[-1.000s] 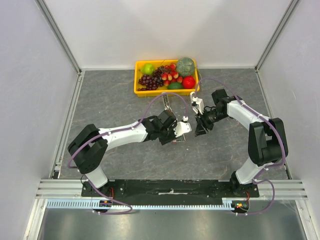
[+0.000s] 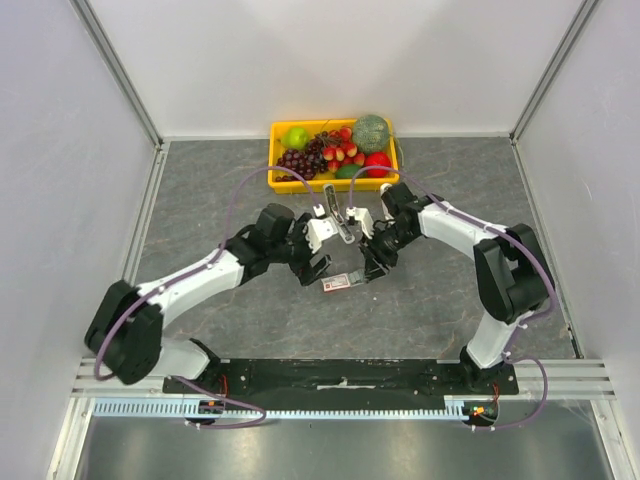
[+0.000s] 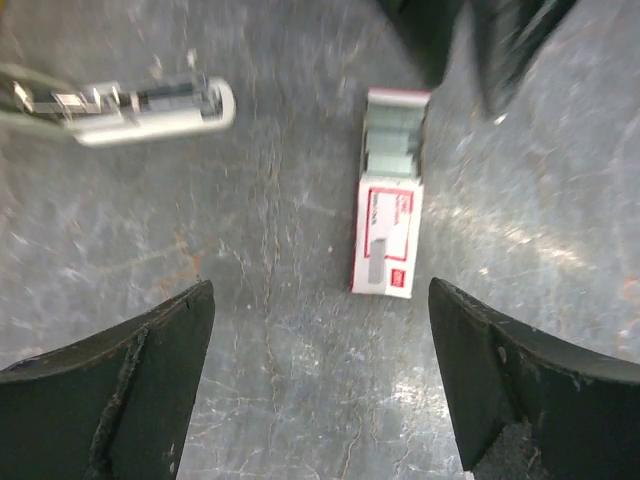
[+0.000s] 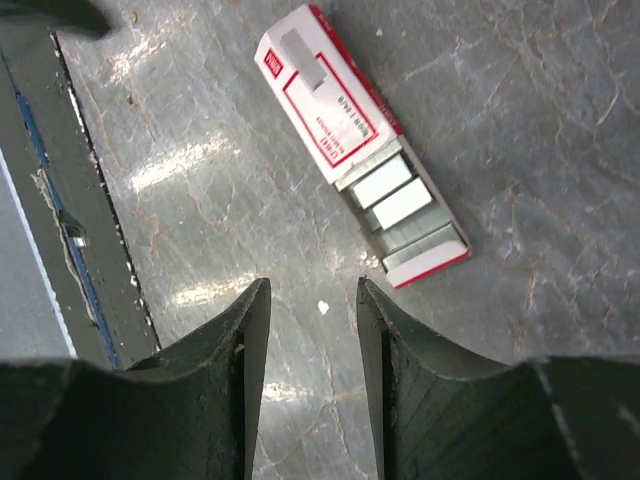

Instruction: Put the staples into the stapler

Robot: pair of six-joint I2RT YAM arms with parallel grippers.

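The staple box (image 2: 336, 283) lies on the grey table between my grippers, its tray slid out; in the right wrist view white staple blocks (image 4: 401, 203) sit in that tray beside the printed sleeve (image 4: 322, 108). The stapler (image 3: 152, 120) lies open behind it, upper left in the left wrist view. My left gripper is open, empty, to the left of the box. My right gripper hangs over the tray end, part open, its fingertips apart with nothing between them.
A yellow basket (image 2: 281, 183) of fruit stands at the back. The table's front half around the box is clear, and walls enclose both sides and the back.
My left gripper has moved back and to the left, uncovering the box. My right gripper has moved left, over the box's tray end.
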